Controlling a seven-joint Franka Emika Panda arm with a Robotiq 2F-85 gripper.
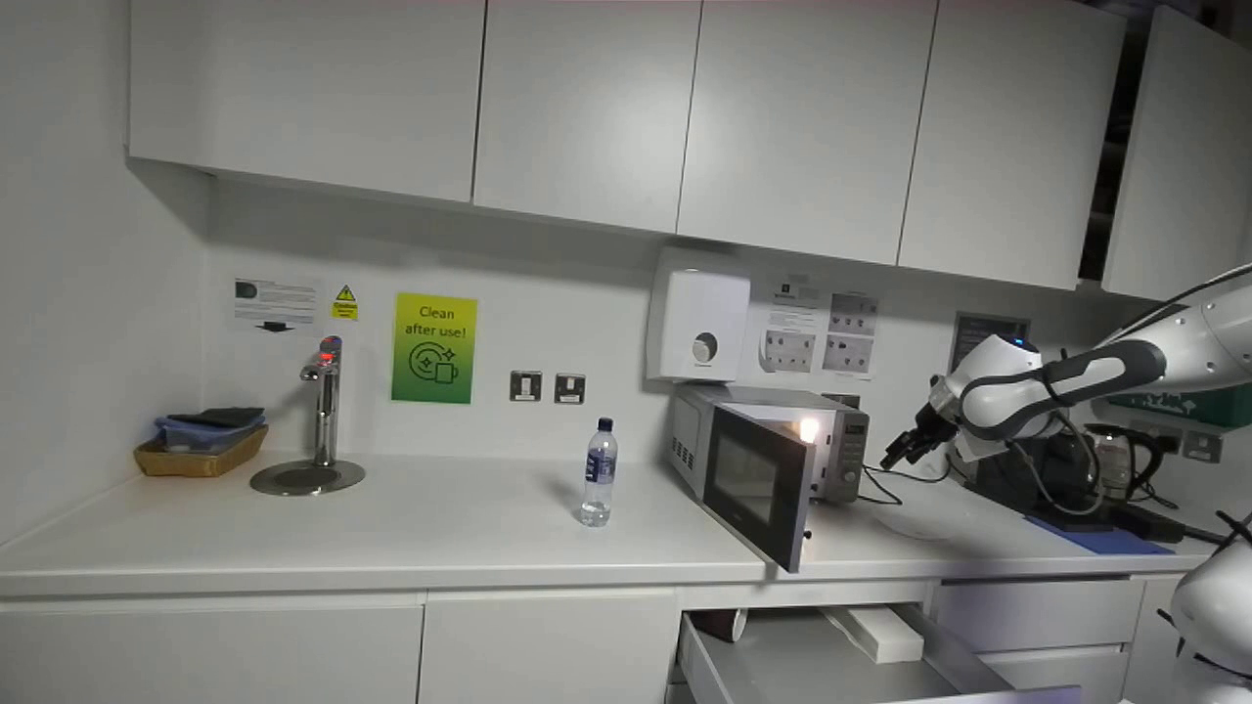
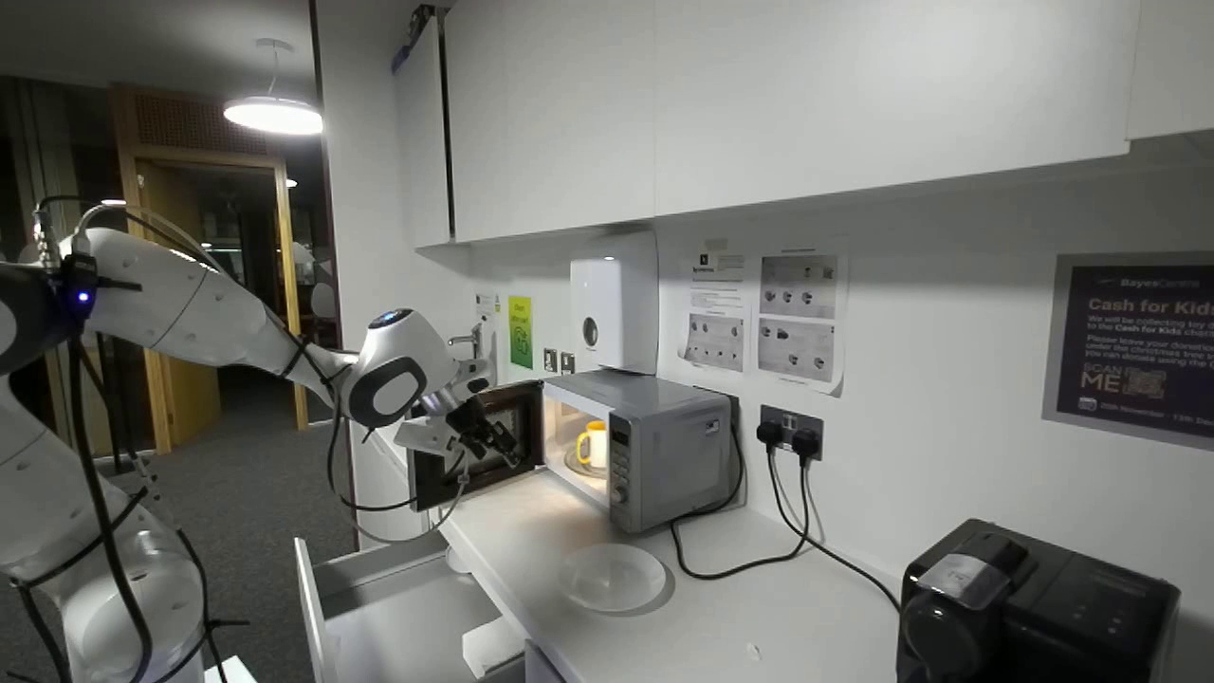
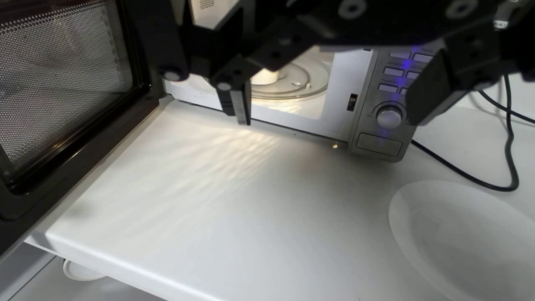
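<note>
My gripper is open in front of the microwave, its fingers spread apart with nothing between them. The microwave door stands wide open, and the inside is lit. On the turntable within sits a yellow and white mug; the wrist view shows only the lower part of the mug, the rest hidden behind my gripper's linkage. A clear or white shallow plate lies on the counter by the microwave's control side.
Below the counter a drawer is pulled open, holding a white box and a cup. A water bottle stands left of the microwave door. Power cables trail beside the microwave. Counter directly before the microwave is clear.
</note>
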